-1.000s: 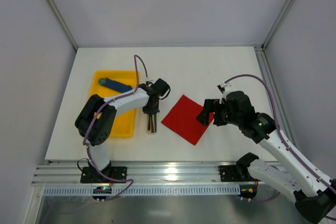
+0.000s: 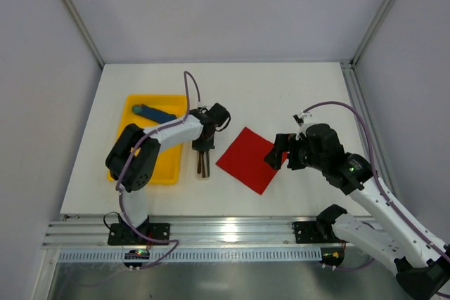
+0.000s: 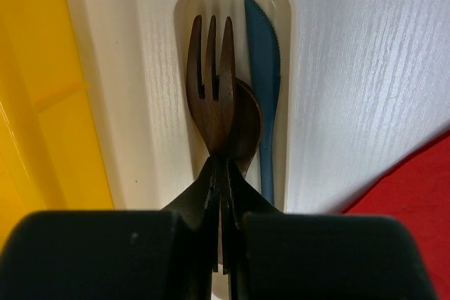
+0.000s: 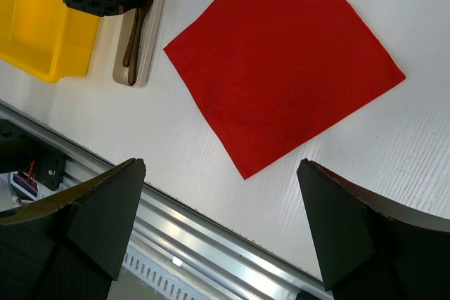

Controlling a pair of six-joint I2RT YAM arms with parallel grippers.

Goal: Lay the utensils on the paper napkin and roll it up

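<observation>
In the left wrist view a wooden fork (image 3: 214, 114) lies over a wooden spoon (image 3: 247, 121), with a dark teal knife (image 3: 264, 68) beside them, all in a narrow cream tray (image 3: 281, 187). My left gripper is shut above the fork's neck, its tips pressed together with nothing between them; they hide most of the fork's handle. Flat on the table to the tray's right is the red napkin (image 2: 249, 159), with nothing on it. My right gripper stands open and empty above the napkin's near right side.
Left of the tray sits a yellow bin (image 2: 166, 166) holding a dark blue item (image 2: 155, 114). A metal rail (image 2: 232, 228) runs along the table's front edge. The back of the white table (image 2: 281, 89) is clear.
My left gripper closed without getting hold of the wooden fork, which still lies in the tray. The right arm has barely moved.
</observation>
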